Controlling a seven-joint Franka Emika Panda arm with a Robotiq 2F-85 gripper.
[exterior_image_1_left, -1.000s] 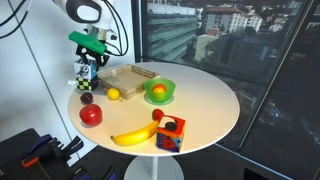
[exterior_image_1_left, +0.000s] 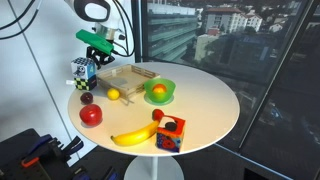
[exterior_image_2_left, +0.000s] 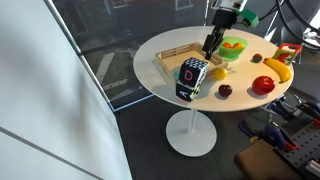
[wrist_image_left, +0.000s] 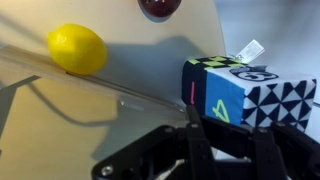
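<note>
A patterned box (exterior_image_1_left: 84, 73) with black-and-white, blue and checkered faces stands at the left edge of the table. From the other side, the same box (exterior_image_2_left: 191, 80) looks tilted and shows a letter on a dark face. My gripper (exterior_image_1_left: 97, 62) hangs above and just right of it, near the tray's corner. In the wrist view the gripper is shut at the bottom, with nothing visible between its fingers; the box (wrist_image_left: 245, 92) lies beyond them to the right. Whether the fingers touch the box is hard to tell.
A wooden tray (exterior_image_1_left: 128, 82) lies right of the box, with a lemon (exterior_image_1_left: 114, 94) by its edge. A dark plum-like fruit (exterior_image_1_left: 87, 98), red apple (exterior_image_1_left: 91, 116), banana (exterior_image_1_left: 136, 134), green bowl (exterior_image_1_left: 160, 91) and colorful cube (exterior_image_1_left: 169, 134) surround it. The table's right side is clear.
My gripper has moved right, away from over the box, toward the tray. More of the box shows now, and it appears turned or leaning differently.
</note>
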